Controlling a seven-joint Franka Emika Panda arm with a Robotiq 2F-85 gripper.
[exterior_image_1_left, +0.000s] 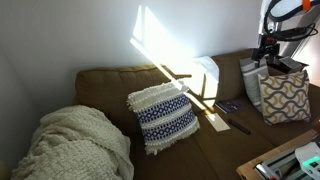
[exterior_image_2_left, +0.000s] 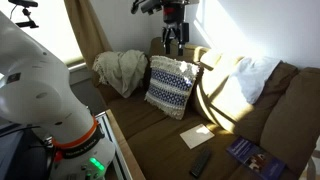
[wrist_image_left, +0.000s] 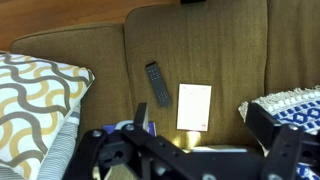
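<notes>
My open gripper hangs high over the couch, its fingers spread with nothing between them; in the second exterior view the gripper (exterior_image_2_left: 173, 46) is clear of the cushions. A black remote (wrist_image_left: 158, 85) lies on the brown seat, beside but apart from a pale rectangular sheet or booklet (wrist_image_left: 194, 107). Both remote (exterior_image_2_left: 200, 161) and pale sheet (exterior_image_2_left: 197, 135) also show in the second exterior view. A dark blue book (exterior_image_2_left: 256, 158) rests farther along the seat, partly hidden by the gripper in the wrist view.
A blue-and-white patterned pillow (exterior_image_1_left: 165, 116) leans on the couch back, a knitted blanket (exterior_image_1_left: 72, 145) covers one end, and a wavy-patterned pillow (exterior_image_1_left: 285, 97) is at the other. White cloth (exterior_image_2_left: 245, 79) drapes over the backrest. A wooden table edge (exterior_image_1_left: 280, 154) stands in front.
</notes>
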